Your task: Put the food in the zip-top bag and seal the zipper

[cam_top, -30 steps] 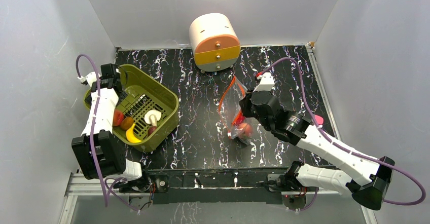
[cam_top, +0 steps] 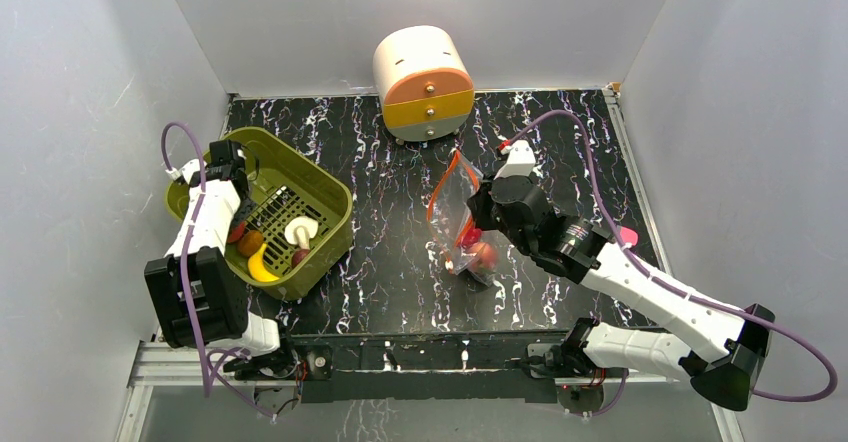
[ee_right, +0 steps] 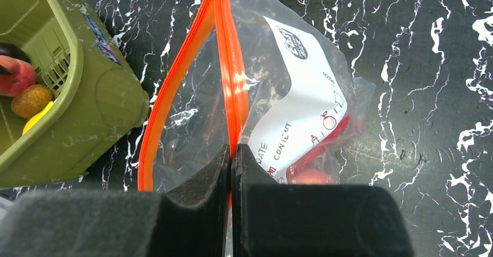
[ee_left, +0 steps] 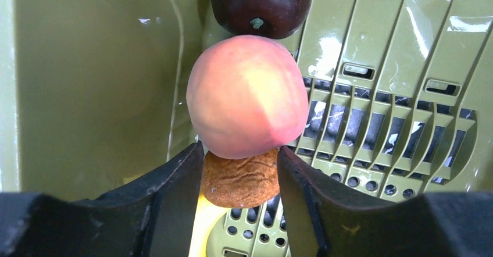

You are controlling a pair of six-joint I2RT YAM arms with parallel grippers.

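Note:
In the left wrist view a pink-yellow peach (ee_left: pixel 247 94) fills the middle, inside the green basket (ee_left: pixel 70 82). My left gripper is partly open, its fingertips at the near edge of the peach, one on each side. Whether they touch it I cannot tell. Over the table stands the clear zip top bag (ee_right: pixel 279 88), its mouth spread apart between two orange zipper strips. My right gripper is shut on one orange strip. Red and peach-coloured food (cam_top: pixel 482 255) shows low inside the bag.
Also in the basket are a dark purple fruit (ee_left: pixel 261 4), a brown kiwi (ee_left: pixel 241 181), a yellow banana (cam_top: pixel 261 264) and a white mushroom (cam_top: pixel 301 231). A small drawer box (cam_top: pixel 427 72) stands at the back. Bare table lies between basket and bag.
My left arm has shifted slightly right and toward the front, deeper over the basket, now covering more of the red fruit. The right arm and bag have barely moved.

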